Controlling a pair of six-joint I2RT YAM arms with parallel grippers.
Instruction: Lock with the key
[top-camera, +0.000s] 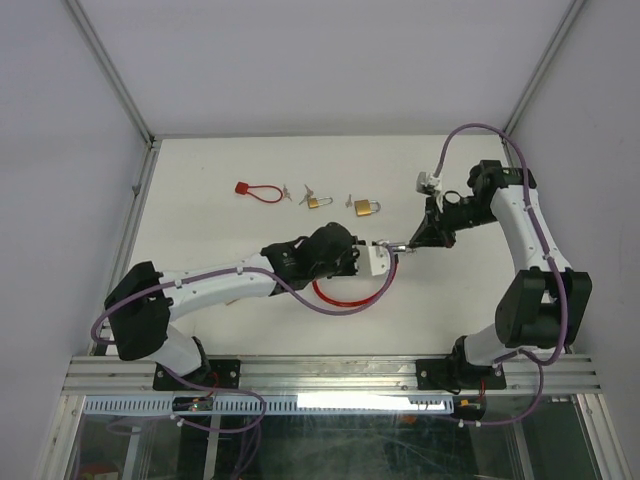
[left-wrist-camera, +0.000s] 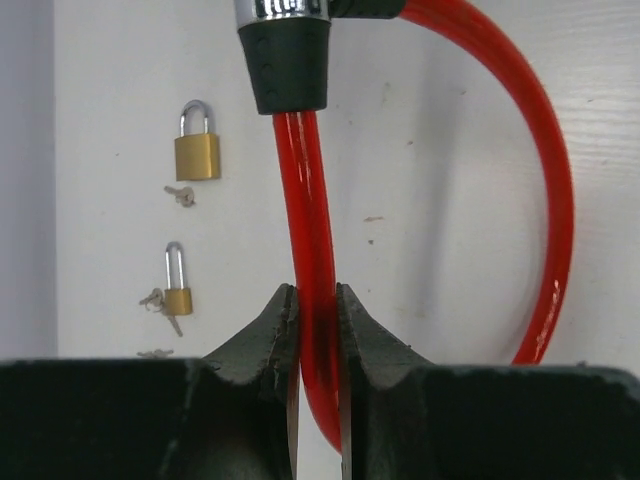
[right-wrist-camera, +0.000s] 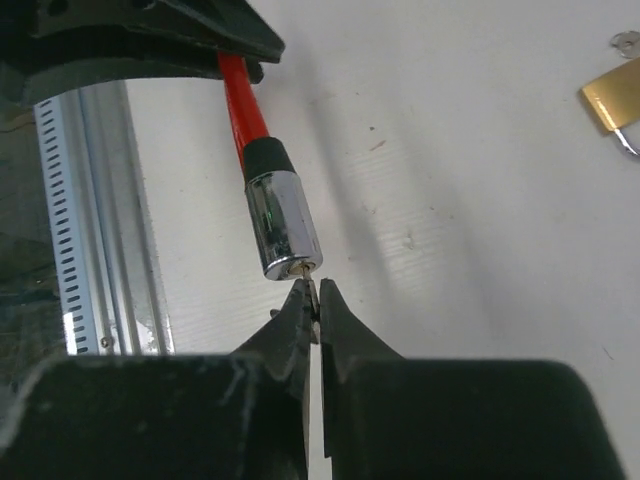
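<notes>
A red cable lock runs as a loop, its cable (top-camera: 345, 303) hanging below my grippers. My left gripper is shut on the red cable (left-wrist-camera: 304, 190), not far from the black collar (left-wrist-camera: 288, 65). The chrome lock cylinder (right-wrist-camera: 284, 225) points its keyhole end at my right gripper. That gripper is shut on a thin key (right-wrist-camera: 308, 277), whose tip meets the keyhole; how deep it sits cannot be told. Most of the key is hidden behind the fingers. From above, the cylinder (top-camera: 397, 247) lies between both grippers.
A large brass padlock (top-camera: 367, 207) and a smaller one (top-camera: 320, 202) lie at the back with several loose keys (top-camera: 306, 195). Farther left is a red looped lock (top-camera: 258, 191). The table's right front is clear.
</notes>
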